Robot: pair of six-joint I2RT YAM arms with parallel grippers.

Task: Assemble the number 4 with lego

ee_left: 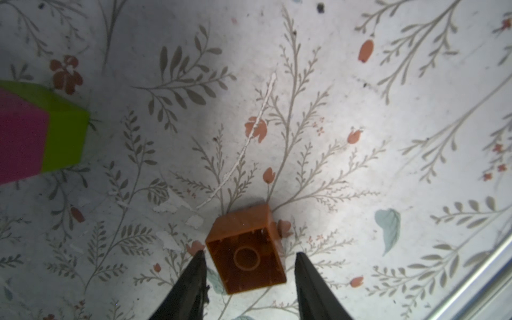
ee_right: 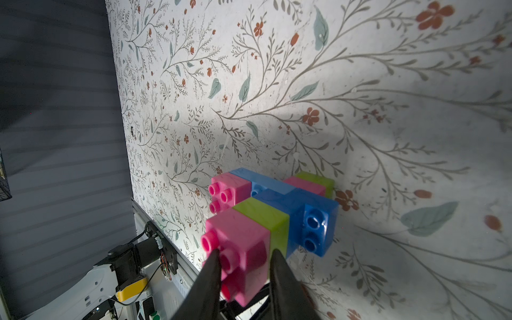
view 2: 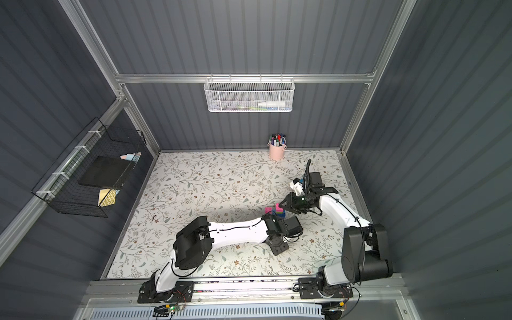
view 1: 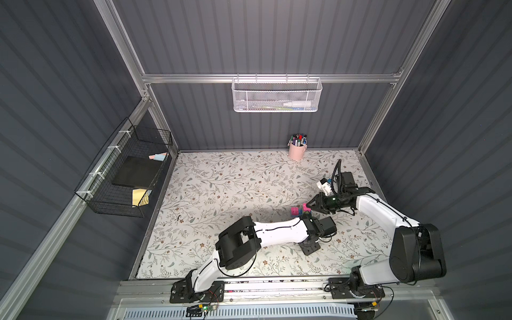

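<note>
A lego build of pink, green and blue bricks is held by my right gripper, shut on the pink end; in the top left view it is partly behind the left arm. My left gripper points down with its fingers apart either side of an orange brick, open studless side up on the table; whether they touch it I cannot tell. A pink-and-green piece shows at that view's left edge.
A pink pen cup stands at the back. A black wire basket hangs on the left wall, a white one on the back wall. The table's left and back are otherwise clear.
</note>
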